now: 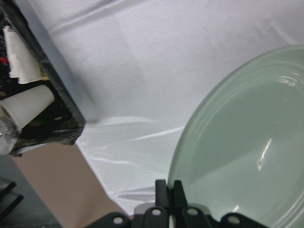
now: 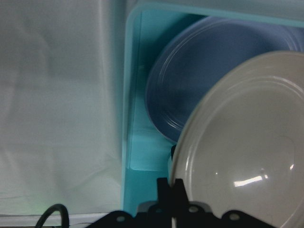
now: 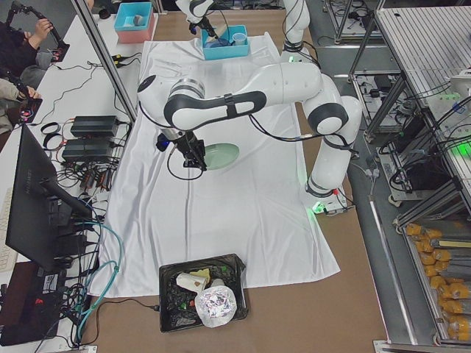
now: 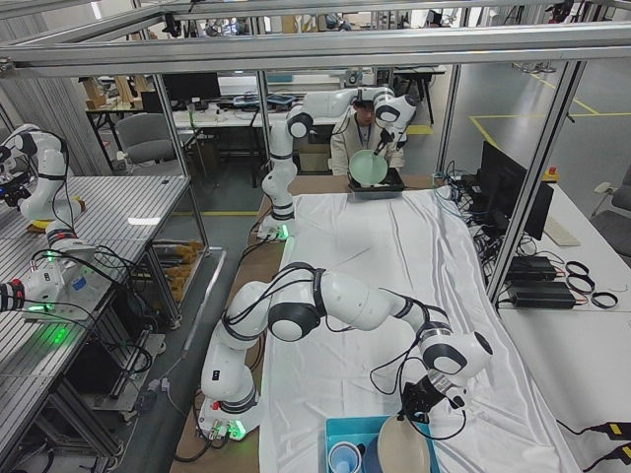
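Observation:
My left gripper is shut on the rim of a pale green plate (image 1: 242,142), held above the white cloth; in the camera left view the plate (image 3: 221,154) hangs past the black bin (image 3: 202,316). My right gripper is shut on the rim of a cream plate (image 2: 242,137), over a light blue box (image 2: 142,152) holding a blue plate (image 2: 185,80); the right camera view also shows a cup (image 4: 344,459) in that box.
The black bin holds paper cups, wrappers and foil. A monitor (image 3: 40,198) and cables line one side. The middle of the cloth (image 3: 235,220) is clear.

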